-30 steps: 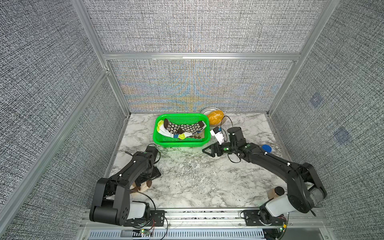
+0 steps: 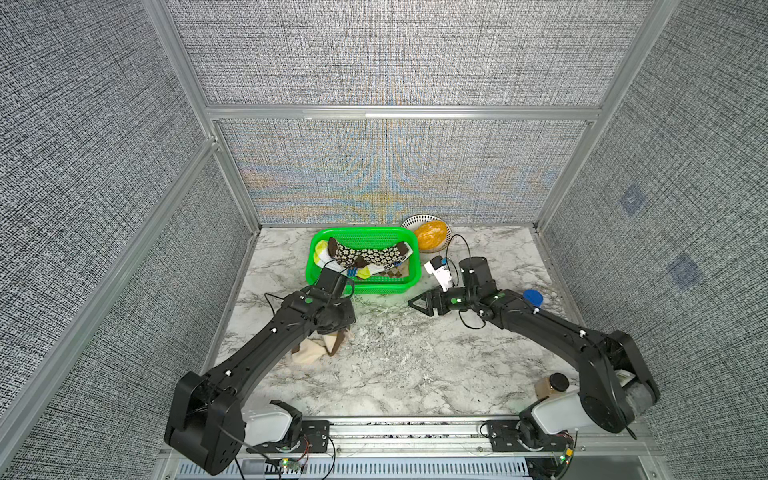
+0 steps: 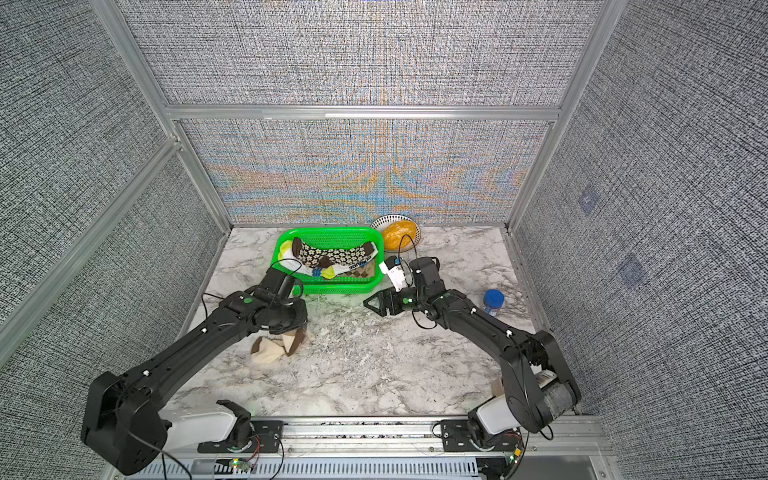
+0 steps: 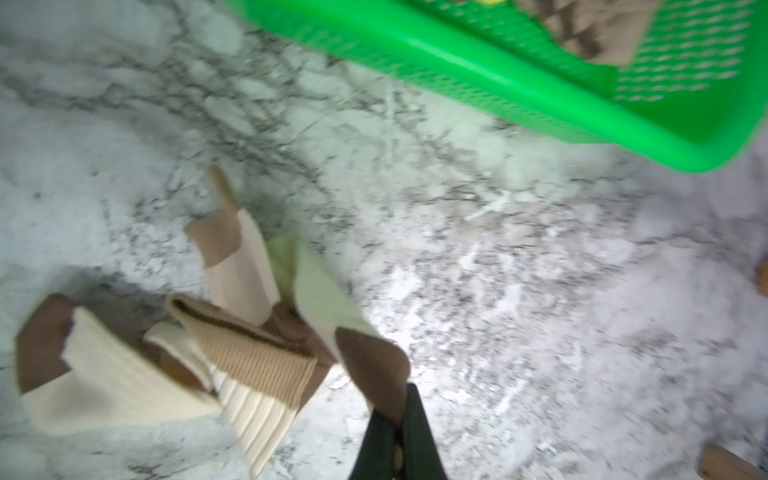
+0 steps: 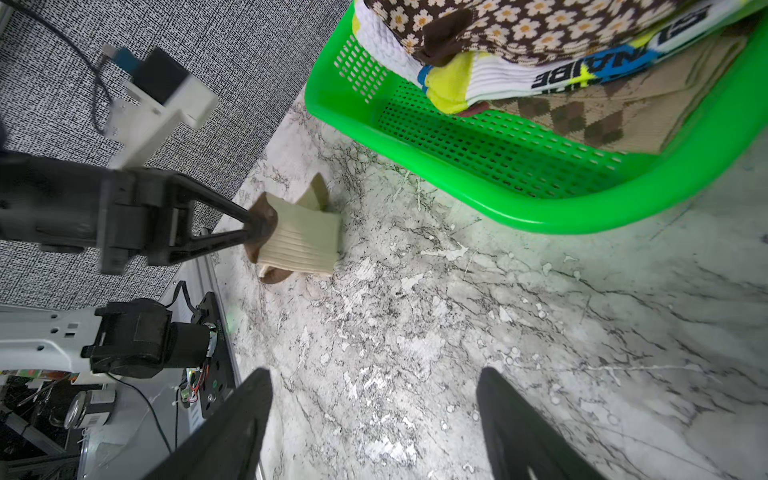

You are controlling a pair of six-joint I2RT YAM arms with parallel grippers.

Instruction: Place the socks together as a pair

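Observation:
Brown-and-cream socks (image 4: 128, 376) lie in a loose heap below the green basket (image 2: 310, 268), toward the left front. My left gripper is shut on the end of one sock, which is lifted and trails toward the heap. My right gripper (image 3: 372, 303) stands open, just in front of the basket's right part, with bare table between its fingers in the right wrist view. Inside the basket are a flower-patterned sock (image 5: 544, 20), a white-and-yellow sock (image 5: 448, 84) and a brown argyle sock (image 5: 600, 120).
A patterned plate (image 2: 412, 221) with an orange item (image 2: 431, 234) stands behind the right arm. A blue object (image 3: 493, 298) and a jar (image 2: 552, 385) are at the right. The middle front of the table is clear.
My left gripper has moved forward toward the basket and to the right, pulling brown-and-cream sock fabric with it. The right arm has shifted very slightly.

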